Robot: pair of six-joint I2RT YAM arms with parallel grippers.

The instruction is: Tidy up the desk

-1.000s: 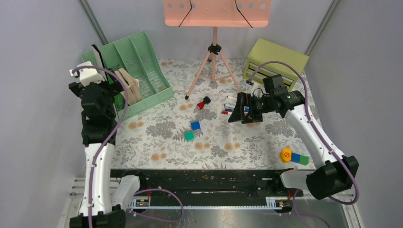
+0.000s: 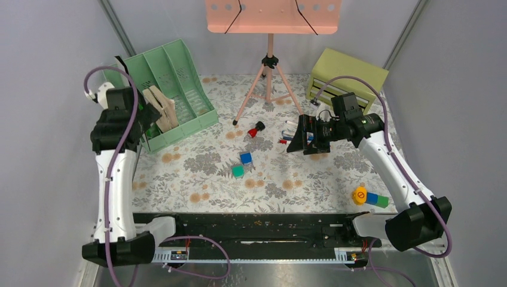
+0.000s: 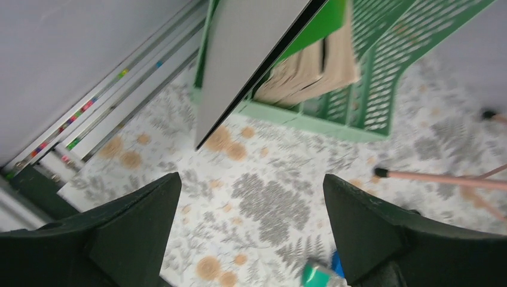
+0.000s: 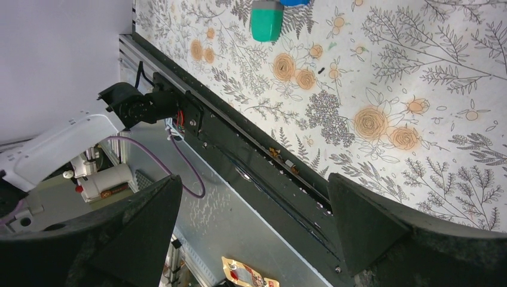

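My left gripper is open over the front left of the green divided rack, nothing between its fingers. A grey panel with a black edge rises close before it, tilted; beige folders lean in the rack behind. On the patterned desk are a blue block, a green-topped one, a red and black item and some pens. Above the desk near those pens, my right gripper hangs open and empty, partly hiding them in the top view.
A pink stand has its legs at the back middle. The yellow-green drawer box fills the back right corner. At the front right lie a yellow round item and a blue-green one. The front middle is bare.
My left arm is a little further left, and its gripper has turned beside the rack. The right arm and the desk items have stayed put.
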